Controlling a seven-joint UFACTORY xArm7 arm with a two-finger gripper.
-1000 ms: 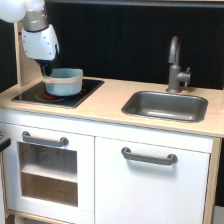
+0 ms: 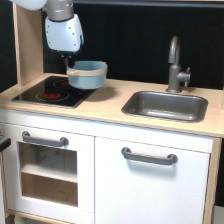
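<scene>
A light-blue pot (image 2: 88,77) hangs just above the right edge of the black stove top, by the look of it clear of the surface. My gripper (image 2: 70,66) is at the pot's left rim, shut on it as far as this small view shows; the fingers themselves are dark and hard to make out. The white wrist of the arm (image 2: 63,32) reaches down from the upper left. Beside the pot, the stove (image 2: 48,90) shows bare red-marked burners.
A steel sink (image 2: 165,105) is set into the wooden counter on the right, with a tall faucet (image 2: 177,68) behind it. Bare countertop (image 2: 115,97) lies between stove and sink. White cabinet doors with grey handles (image 2: 150,157) are below.
The pot has moved right and a little up from the stove's burners, together with my gripper. The burners at the left are now uncovered.
</scene>
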